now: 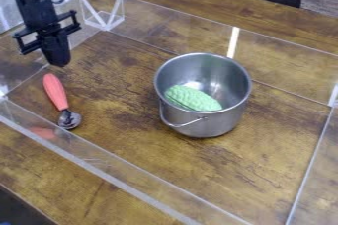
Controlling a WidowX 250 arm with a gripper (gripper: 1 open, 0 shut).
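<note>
The black gripper hangs at the upper left, above and behind a red-handled utensil with a metal head that lies on the wooden table. Its fingertips are small in this view; I see nothing held by it. A steel pot with a wire handle stands right of centre, holding a green textured object.
Clear plastic walls or panels cross the wooden table along the left, front and right. The middle of the table between utensil and pot is free, as are the back and the front right.
</note>
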